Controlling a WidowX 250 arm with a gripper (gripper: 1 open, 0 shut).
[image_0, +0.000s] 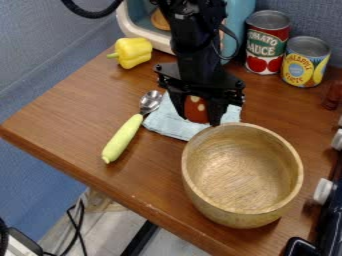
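The black gripper (201, 108) hangs over the light blue cloth (168, 123), just behind the wooden bowl (241, 177). Low between its fingers is an orange-red object (195, 109), partly hidden by them; whether they are closed on it I cannot tell. The cloth lies on the table and is largely covered by the arm. Left of it lies a spoon with a pale green handle (122, 139).
A yellow pepper (131, 51) is at the back left. A tomato sauce can (266, 45), a yellow can (306, 63) and a teal toy appliance (234, 20) stand behind. The table (67, 125) is otherwise clear at left.
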